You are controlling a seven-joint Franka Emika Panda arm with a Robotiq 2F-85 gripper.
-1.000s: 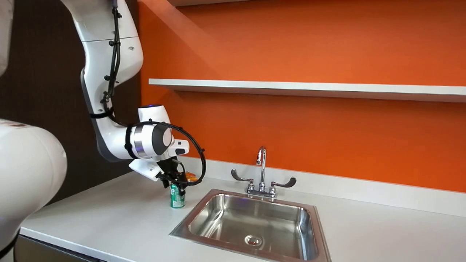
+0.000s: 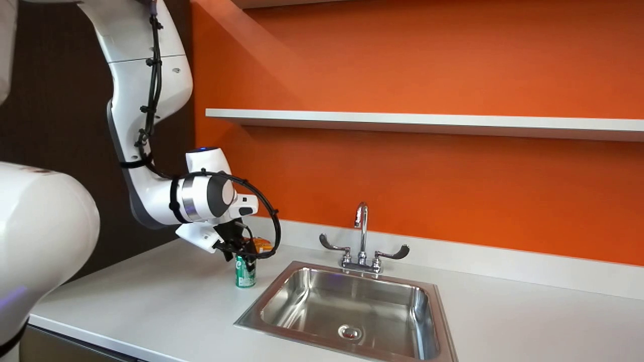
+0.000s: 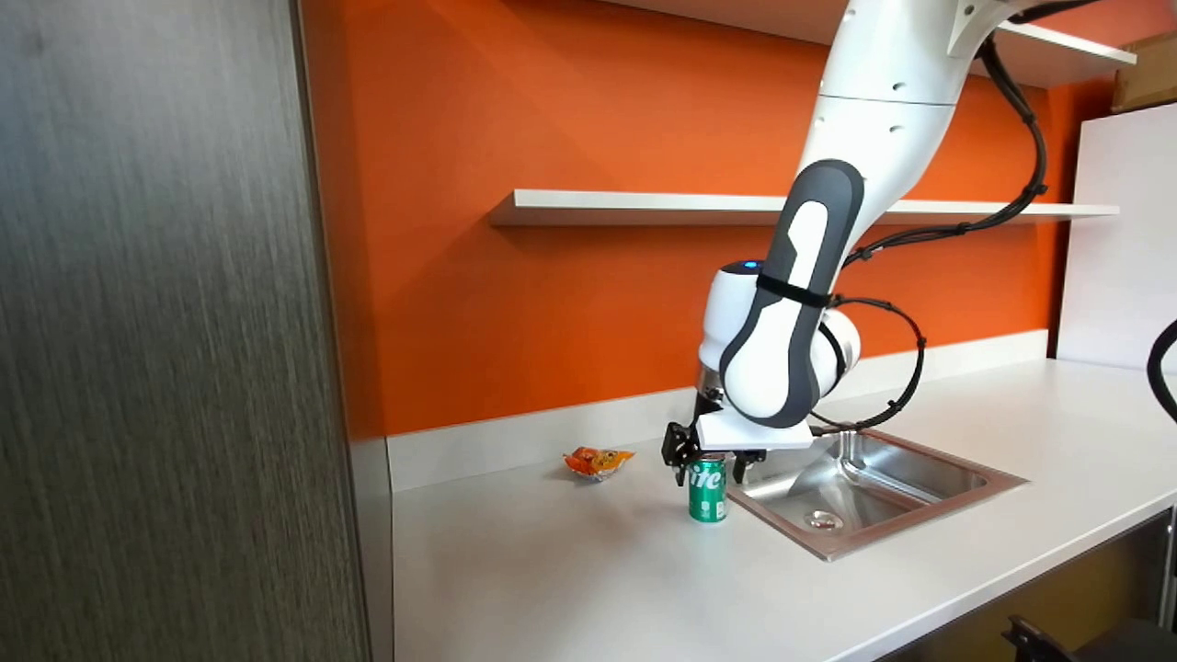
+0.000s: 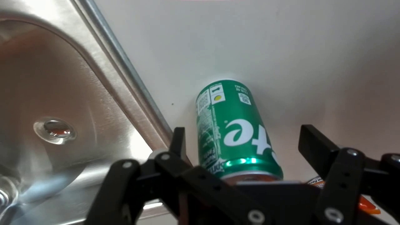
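A green soda can [image 4: 234,131] with white lettering stands upright on the counter, close to the left edge of the sink in exterior view 1. My gripper is open above it, the two black fingers apart on either side of the can. In the wrist view, space shows between the can and each finger. Exterior view 2 has the gripper [image 3: 712,473] around the upper part of the can [image 3: 707,496], hiding its top. The can's lower half [image 2: 245,277] is clear of the fingers in exterior view 1.
An orange snack bag [image 3: 597,462] lies on the counter near the back wall. Right beside the can is the steel sink [image 2: 284,329], with a faucet [image 2: 362,235] behind it. A white shelf [image 2: 422,119] spans the wall above. The counter's front left is bare.
The arm and gripper have shifted slightly left and lower in exterior view 1. The can stands in the same place.
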